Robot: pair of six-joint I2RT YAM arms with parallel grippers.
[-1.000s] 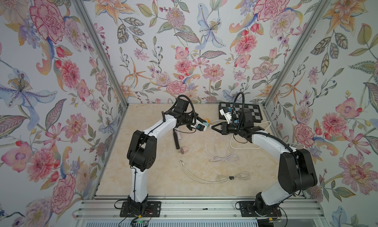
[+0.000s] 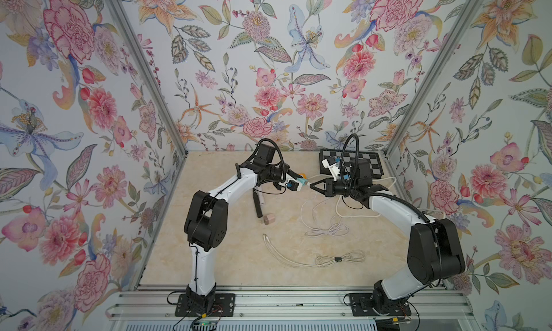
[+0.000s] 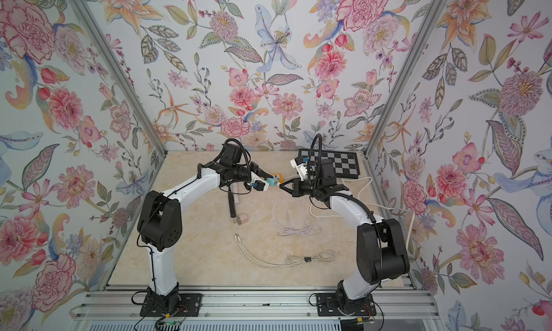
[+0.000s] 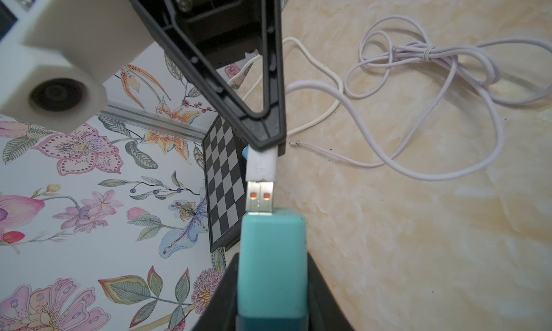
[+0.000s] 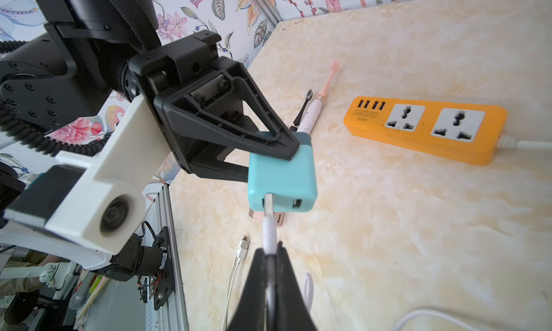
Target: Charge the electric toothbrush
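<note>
My left gripper is shut on a teal USB charger (image 4: 273, 262), raised above the table. My right gripper is shut on a white USB cable plug (image 4: 261, 165), whose metal end is at the charger's port face; how deep it sits is hard to tell. In the right wrist view a pink-and-white electric toothbrush (image 5: 310, 115) lies beside a dark one (image 5: 302, 105), and an orange power strip (image 5: 423, 130) lies behind the charger.
A black-and-white checkered board (image 3: 339, 161) is at the back right. A coiled lilac cable (image 2: 327, 230) and a tied white cable (image 2: 339, 259) lie on the table. The table's left part has a small pinkish block on it.
Both arms have barely moved; the right gripper is very slightly shifted at the charger in my left gripper.
</note>
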